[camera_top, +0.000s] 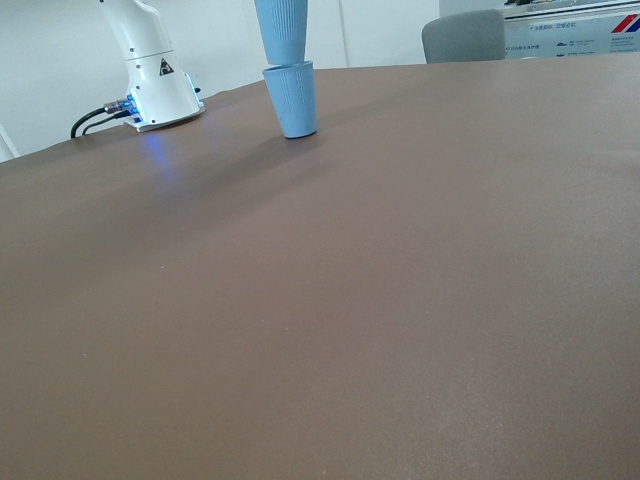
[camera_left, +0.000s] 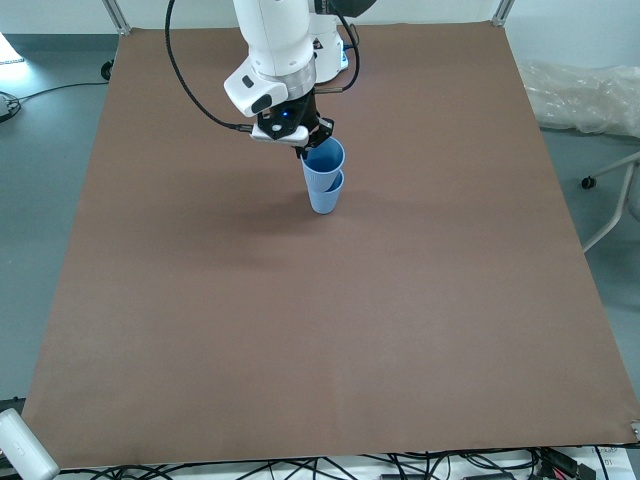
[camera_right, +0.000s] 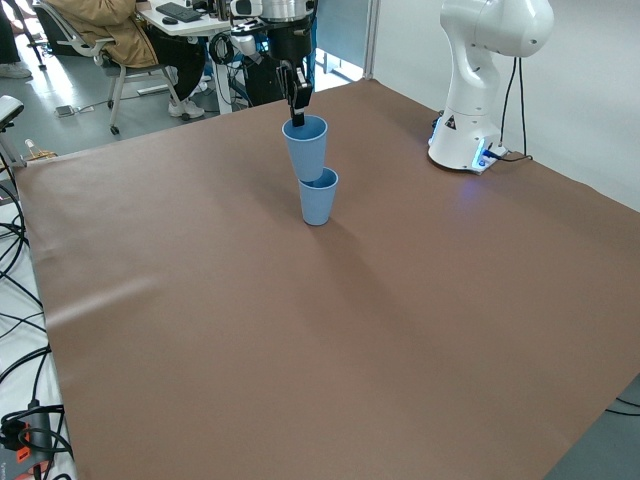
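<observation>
Two light-blue ribbed cups are in view. The upper cup (camera_left: 322, 167) (camera_top: 283, 27) (camera_right: 306, 150) is upright, right over the lower cup (camera_left: 326, 200) (camera_top: 292, 100) (camera_right: 317, 203), which stands on the brown table (camera_left: 330, 330) (camera_top: 320, 300) (camera_right: 330, 350). The upper cup's bottom is at the lower cup's rim; whether it rests there or slightly inside is unclear. My black gripper (camera_left: 304, 148) (camera_right: 298, 118) is at the upper cup's rim, pointing down. Whether its fingers are shut on the cup wall is hard to tell.
The white arm base (camera_top: 165, 95) (camera_right: 465, 140) stands at the table's back. The rest of the tabletop is clear. Cables run along the near edge in the left view, and a person sits at a desk beyond the table in the right view.
</observation>
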